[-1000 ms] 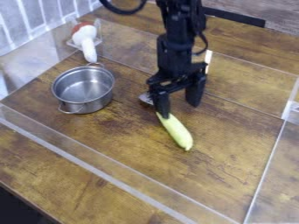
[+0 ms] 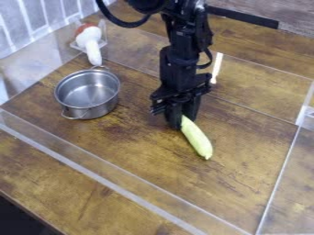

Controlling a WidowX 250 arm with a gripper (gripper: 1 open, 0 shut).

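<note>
My black gripper (image 2: 183, 116) is low over the middle of the wooden table, shut on the upper end of a pale yellow-green, elongated vegetable (image 2: 193, 136). The vegetable points down and to the right. The fingertips are partly hidden in the dark shape of the gripper.
A steel pot (image 2: 88, 93) stands at the left. A white object with a red part (image 2: 88, 41) lies at the back left. A thin white item (image 2: 216, 72) is behind the gripper on the right. The front and right of the table are otherwise clear.
The gripper has come down and closed around the vegetable's upper end.
</note>
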